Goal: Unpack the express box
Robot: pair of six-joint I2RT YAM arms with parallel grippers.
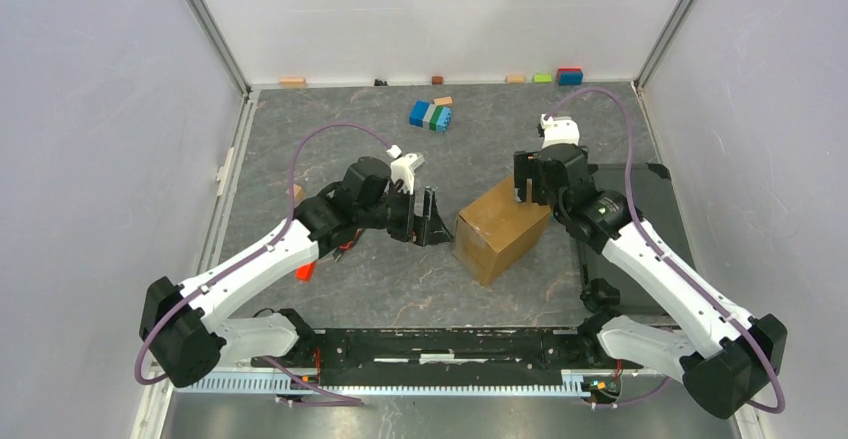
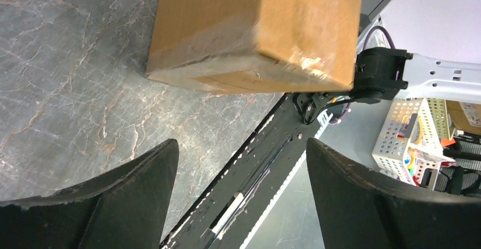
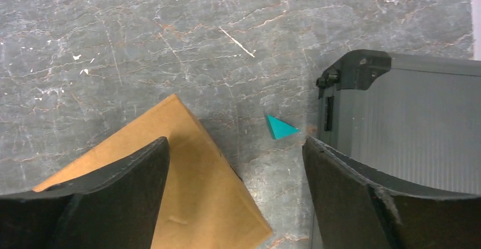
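A brown taped cardboard box [image 1: 492, 239] lies right of centre on the marble table, filling the upper middle of the left wrist view [image 2: 210, 22]. My left gripper [image 1: 428, 221] is low at the box's left side, open, with nothing between its fingers. My right gripper [image 1: 529, 179] is over the box's far end, its fingers apart; in the right wrist view the box top [image 3: 204, 198] shows beneath them. A red box cutter [image 1: 348, 242] is partly hidden under the left arm.
A dark grey case [image 1: 640, 239] stands along the right, close to the box. Small blocks [image 1: 430, 115] lie toward the back, and a red piece [image 1: 306, 270] at the left. Walls close in both sides; the front middle is clear.
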